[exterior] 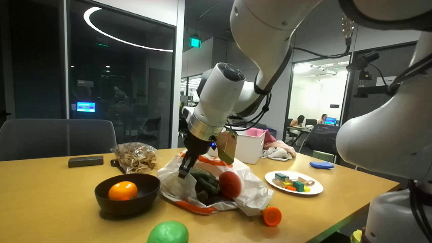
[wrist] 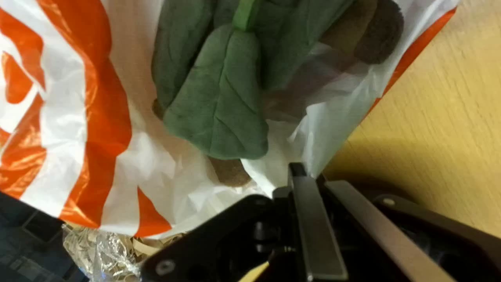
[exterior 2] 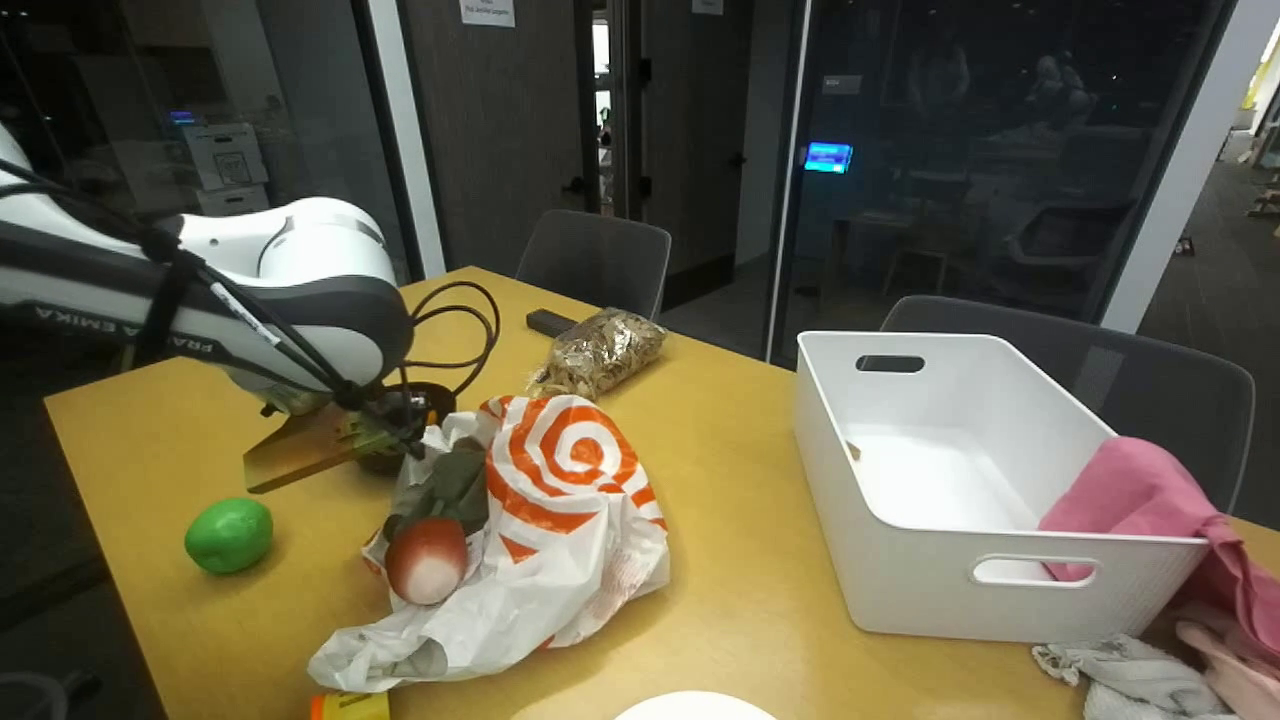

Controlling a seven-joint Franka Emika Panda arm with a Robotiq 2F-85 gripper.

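Observation:
A white and orange plastic bag (exterior: 243, 194) lies open on the table, with dark green leafy vegetables (wrist: 220, 103) and a red round object (exterior: 230, 184) in its mouth. My gripper (exterior: 183, 174) is at the bag's edge on the bowl side, shut on the thin plastic, which rises to its tips. From the wrist view, the plastic runs up to the gripper while the leaves lie apart from the fingers (wrist: 319, 225). The arm hides the gripper in exterior view 2.
A black bowl (exterior: 147, 190) holding an orange fruit (exterior: 123, 190) stands close by. Around the bag are a green ball-like object (exterior: 168, 233), an orange-capped item (exterior: 272, 216), a plate (exterior: 271, 178) and a bag of brown pieces (exterior 2: 603, 352). A white bin (exterior 2: 1008, 582) stands farther off.

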